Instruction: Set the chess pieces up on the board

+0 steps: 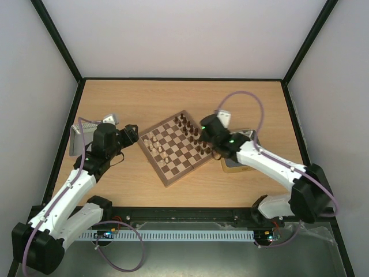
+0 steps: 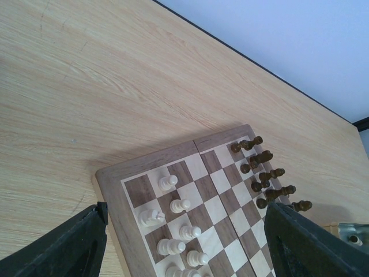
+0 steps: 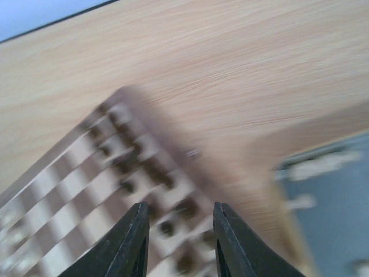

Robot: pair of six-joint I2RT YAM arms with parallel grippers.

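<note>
The wooden chessboard (image 1: 170,171) lies mid-table with white pieces (image 2: 170,246) along its left part and dark pieces (image 2: 277,193) along its right part. My left gripper (image 1: 134,134) is open above the table at the board's left, nothing between its fingers. My right gripper hangs over the board's right edge beside a box (image 1: 233,169) with pale pieces (image 3: 320,164) inside; nothing shows between its fingers, which stand apart. The right wrist view is blurred.
A grey tray (image 1: 78,144) stands at the left, behind my left arm. The back of the table and the area in front of the board are clear.
</note>
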